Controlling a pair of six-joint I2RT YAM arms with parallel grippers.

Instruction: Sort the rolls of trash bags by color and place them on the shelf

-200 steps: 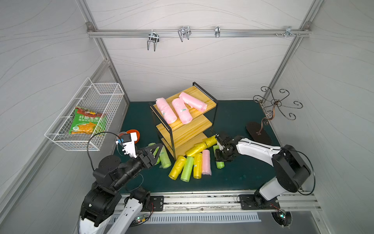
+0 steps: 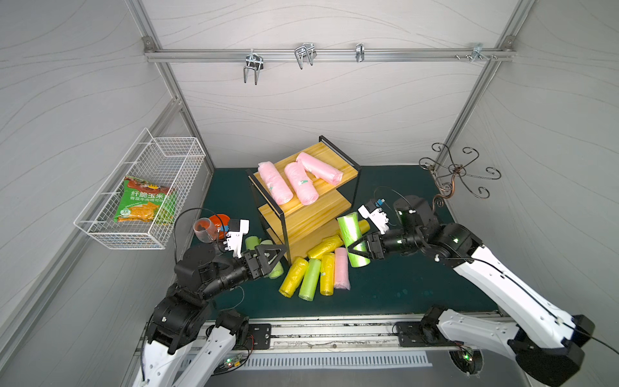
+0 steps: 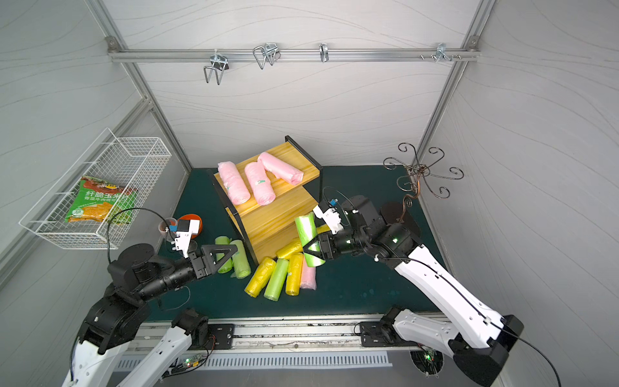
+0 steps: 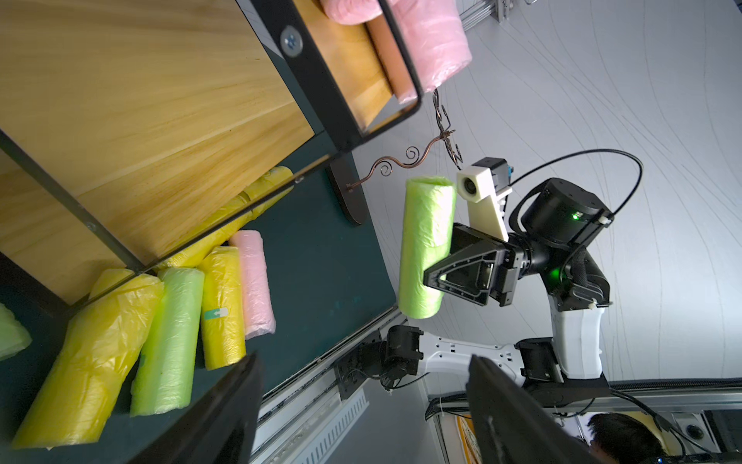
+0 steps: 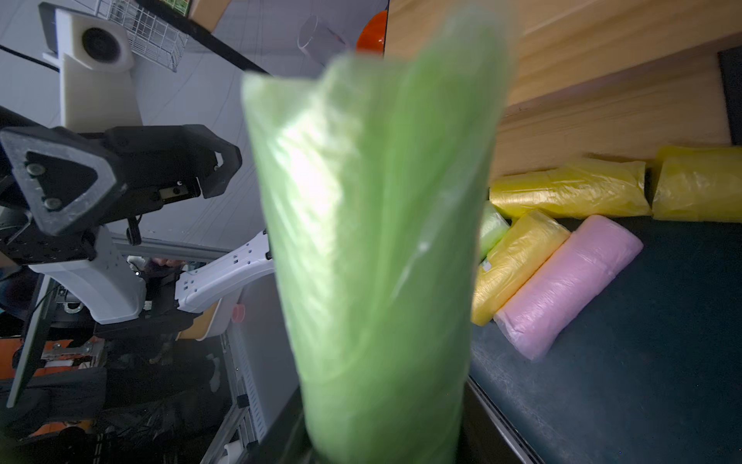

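A green roll (image 2: 348, 232) hangs in the air before the shelf's right side, my right gripper (image 2: 361, 249) shut on it. In the right wrist view that green roll (image 5: 378, 232) covers the middle. My left gripper is part open with nothing between its fingers, left of the shelf front. Three pink rolls (image 2: 301, 183) lie on the top board of the wooden shelf (image 2: 330, 154); its middle board (image 2: 309, 216) looks bare. On the table in front lie several yellow rolls (image 2: 294, 277), a green roll (image 2: 310, 280) and a pink roll (image 2: 341, 267). More green rolls (image 3: 240, 259) lie at the left.
A wire basket (image 2: 122, 243) with a snack bag (image 2: 143, 200) hangs on the left wall. An orange bowl (image 2: 221, 222) stands behind the left arm. A curled metal stand (image 2: 456, 170) is at the right. Free table lies at the front right.
My right gripper has lifted the green roll off the table and carried it up and to the left, toward the shelf. My left gripper has moved slightly to the right.
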